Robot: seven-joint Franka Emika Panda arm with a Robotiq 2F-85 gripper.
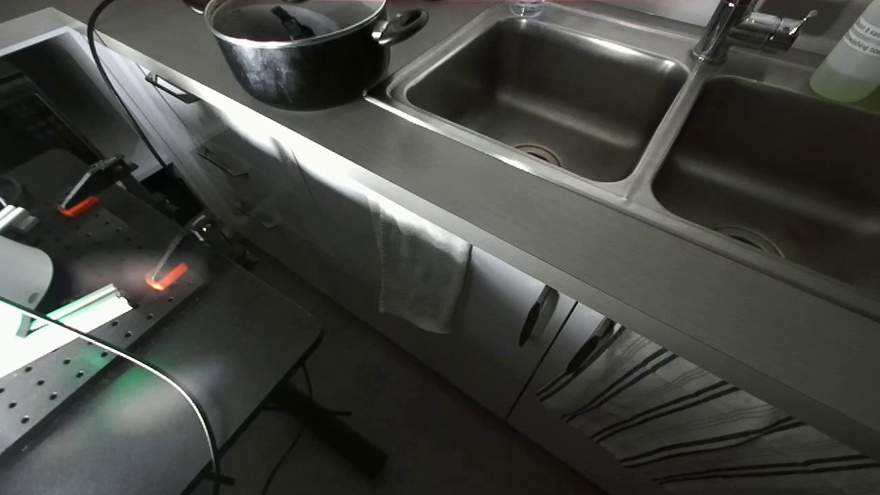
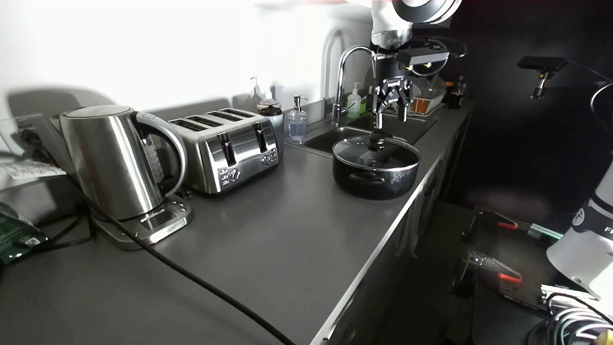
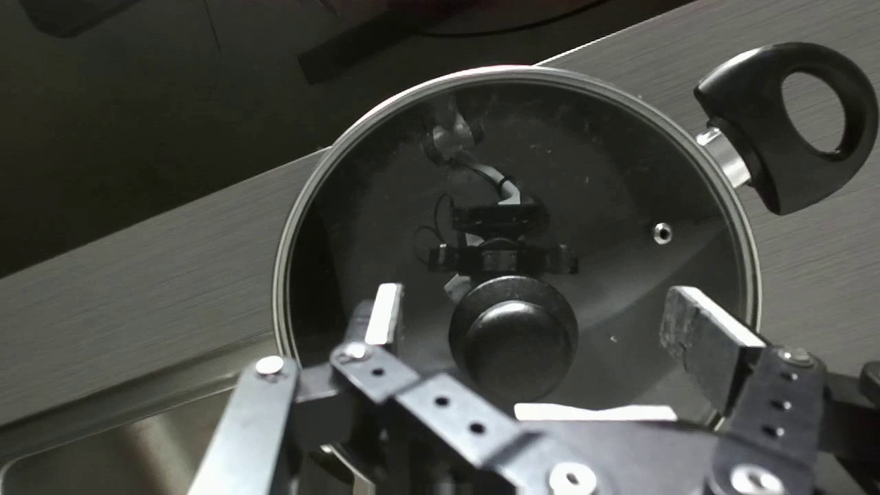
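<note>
A black pot (image 2: 373, 183) stands on the counter, covered by a glass lid (image 3: 577, 165) with a metal rim. Its round black knob (image 3: 515, 350) appears between my open fingers in the wrist view, with a gap on either side. From the side, my gripper (image 2: 390, 117) hangs pointing down above the lid, its fingertips higher than the knob and holding nothing. In the first exterior view only part of the pot (image 1: 305, 78) fits in the frame; a dark shape shows over its lid, and I cannot tell whether it is a reflection.
A double steel sink (image 1: 643, 124) with a tap (image 2: 345, 63) lies beside the pot. A toaster (image 2: 230, 143) and a kettle (image 2: 109, 166) stand along the wall. The counter (image 2: 270, 241) is open in front of the toaster, apart from a black cable (image 2: 195, 279).
</note>
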